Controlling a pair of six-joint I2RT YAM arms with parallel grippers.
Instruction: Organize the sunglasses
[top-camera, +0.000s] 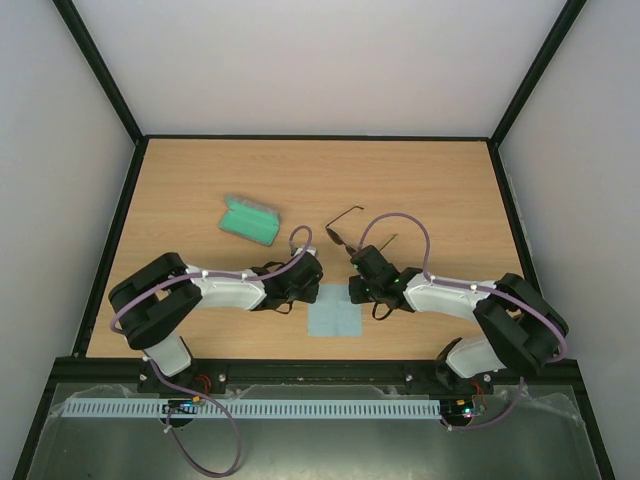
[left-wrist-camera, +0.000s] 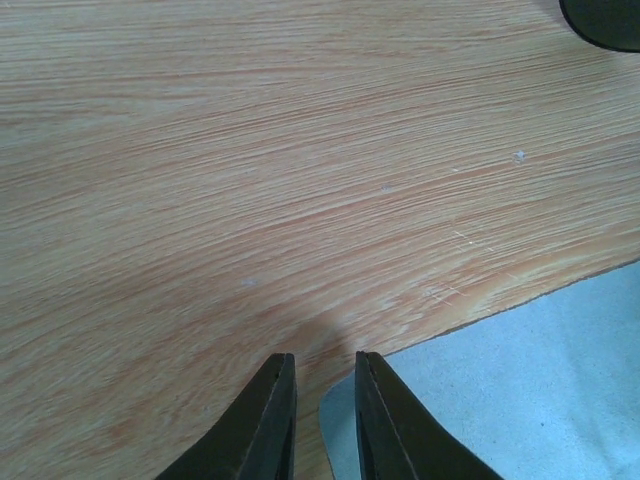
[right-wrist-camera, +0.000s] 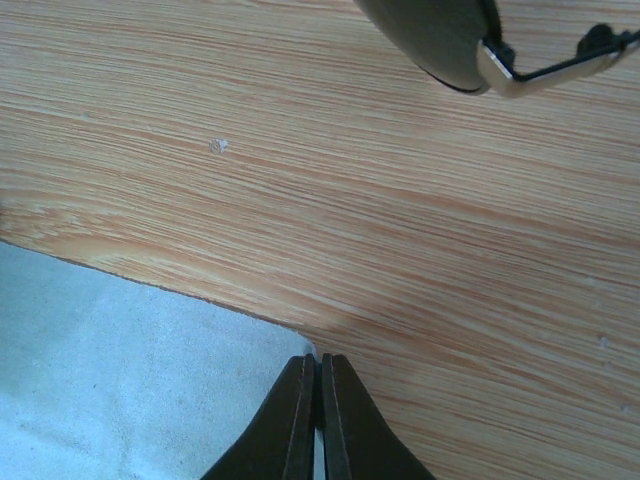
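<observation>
A light blue cloth (top-camera: 335, 312) lies flat on the table between the two arms. At its corner, my left gripper is part open; the cloth's rounded corner shows in the gap between its fingers. Against the opposite corner, my right gripper is shut, with the cloth's edge pinched at its fingertips. The dark sunglasses (top-camera: 335, 236) rest unfolded behind the cloth, partly hidden by the right arm; one lens (right-wrist-camera: 440, 40) appears in the right wrist view. A teal glasses case (top-camera: 250, 220) lies farther back on the left, its lid apparently raised.
The wooden table (top-camera: 420, 180) is otherwise bare at the back and on the right. Both arms reach in low from the front corners, their grippers close together around the cloth. Walls enclose the sides and back.
</observation>
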